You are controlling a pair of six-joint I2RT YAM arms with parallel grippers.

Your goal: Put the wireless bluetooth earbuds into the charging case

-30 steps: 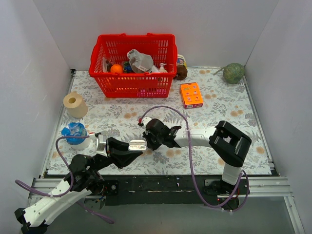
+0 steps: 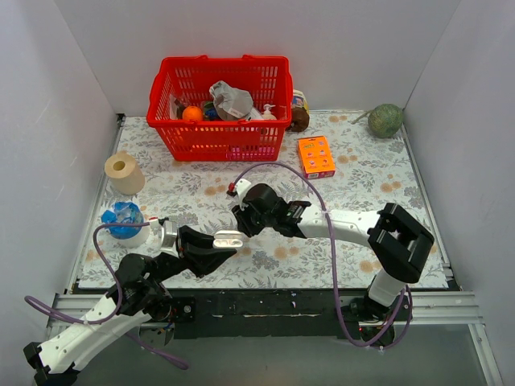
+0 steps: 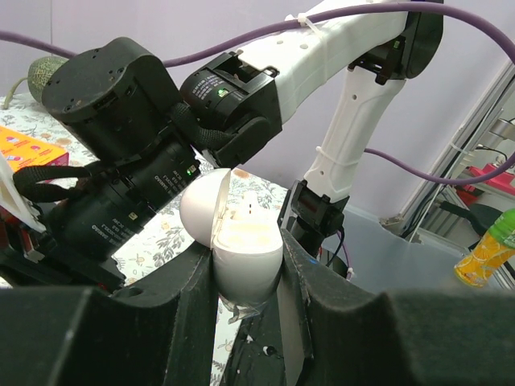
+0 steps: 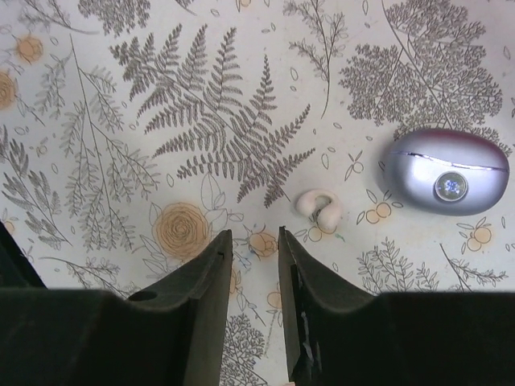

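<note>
My left gripper is shut on the white charging case (image 3: 249,256), holding it off the table with its lid (image 3: 203,203) flipped up. From above, the case (image 2: 228,240) shows at the left fingertips; whether an earbud sits in its wells I cannot tell. A pale, C-shaped earbud (image 4: 323,211) lies on the cloth in the right wrist view. My right gripper hangs over the cloth just left of that earbud, part open, bare cloth showing between its fingers. In the top view the right gripper hides the earbud.
A lilac metallic oval case (image 4: 448,177) lies right of the earbud. At the back stand a red basket (image 2: 221,145) and an orange box (image 2: 316,158); paper roll (image 2: 124,173) and blue item (image 2: 122,219) are at left. Cloth on the right is mostly clear.
The left arm and white case stay put.
</note>
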